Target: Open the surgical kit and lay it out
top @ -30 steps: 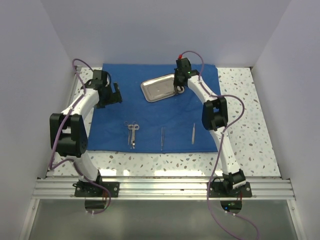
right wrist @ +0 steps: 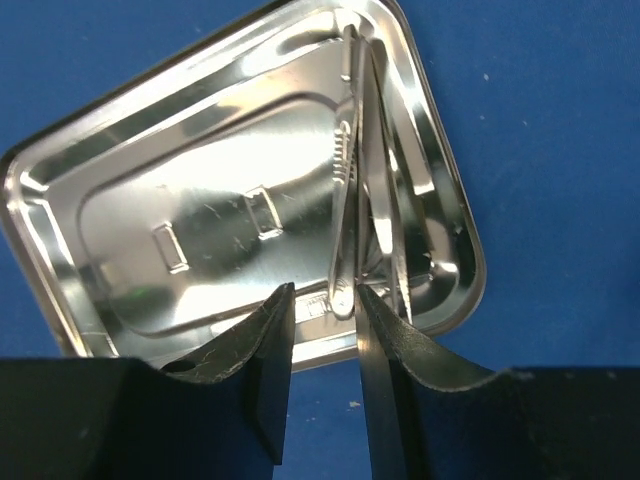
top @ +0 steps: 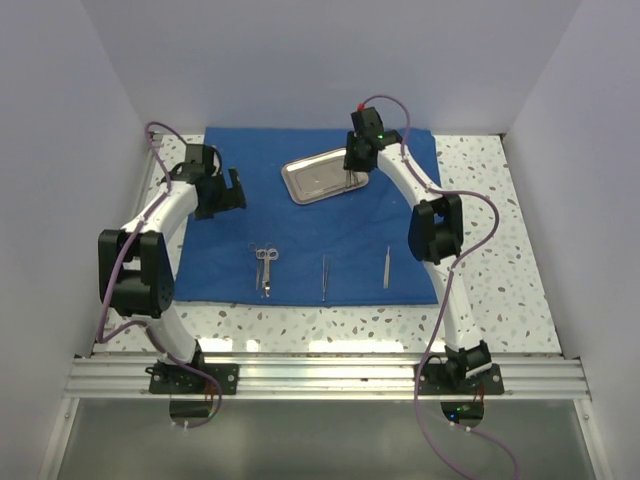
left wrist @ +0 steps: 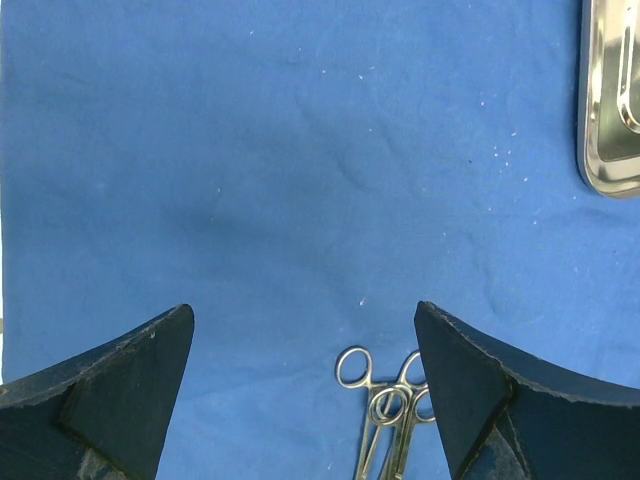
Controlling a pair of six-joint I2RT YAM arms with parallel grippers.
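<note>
A steel tray [top: 310,180] lies on the blue cloth, holding several metal instruments [right wrist: 375,160] along its right end. My right gripper is over them, part open, its fingertips either side of an instrument's end; whether it touches is unclear. My left gripper stands open and empty over the cloth's left side. Scissor-like instruments [top: 266,265] lie at the front left, slim tweezers [top: 325,280] at front centre, and a thin instrument [top: 387,268] at front right.
The blue cloth [top: 240,150] covers the middle of the speckled table [top: 500,250], with clear cloth between the tray and the laid-out instruments. Walls border the table at the back and sides.
The right gripper has shifted slightly over the tray's right end. The left arm has moved very slightly; the laid-out instruments are unchanged.
</note>
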